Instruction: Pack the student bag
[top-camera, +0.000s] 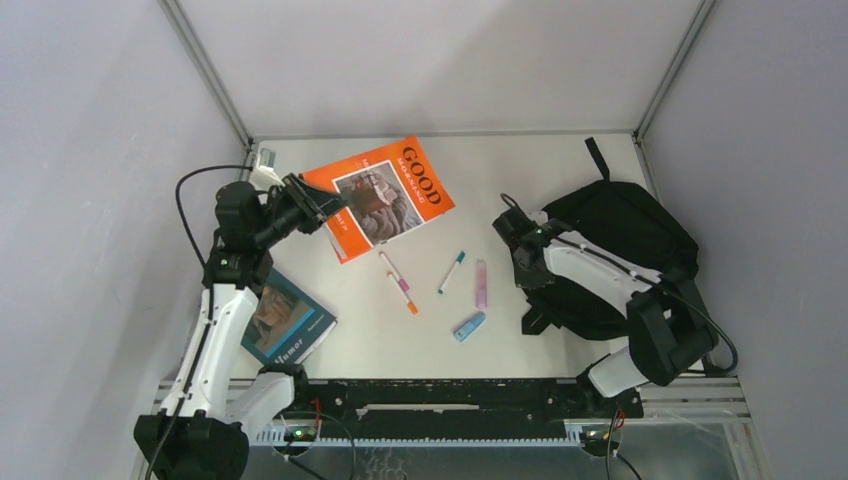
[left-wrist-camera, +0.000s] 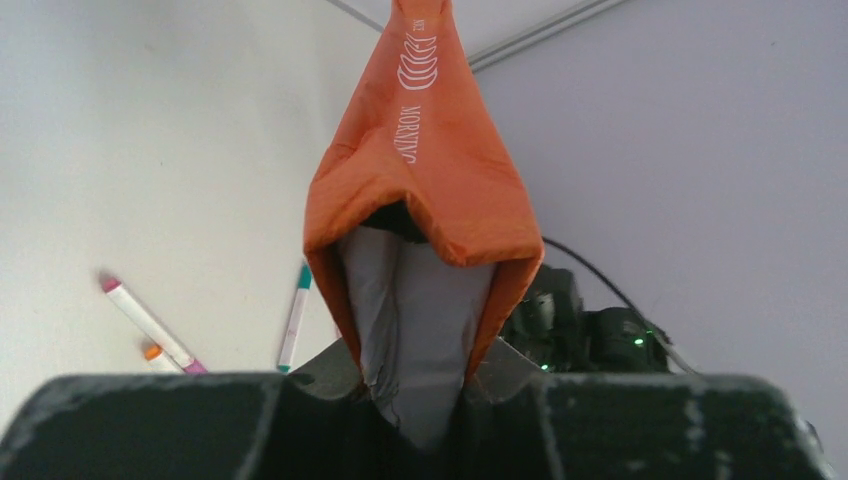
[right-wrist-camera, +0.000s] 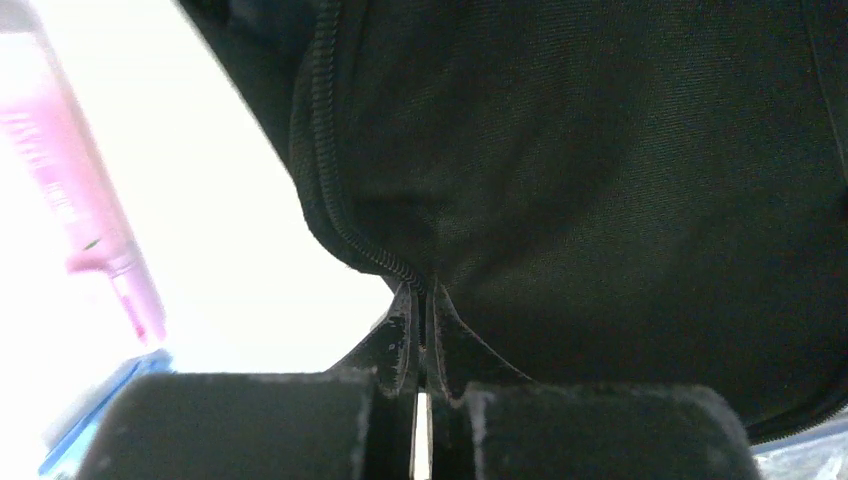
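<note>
The black bag (top-camera: 635, 225) lies on the right of the table, partly covered by the right arm. My right gripper is shut on the bag's zippered edge (right-wrist-camera: 330, 180) at its left side. In the left wrist view, the orange magazine (left-wrist-camera: 425, 170) is pinched and folded between the fingers of my left gripper. From above, that magazine hangs over the back left of the table. A blue-green book (top-camera: 285, 320) lies flat at the left, its corner under the left arm.
Mid-table lie two thin markers (top-camera: 397, 282) close together, a green-capped marker (top-camera: 452, 272), a pink tube (top-camera: 481, 284) and a blue one (top-camera: 469, 326). The pink and blue tubes are nearest the bag. Side walls close off the table.
</note>
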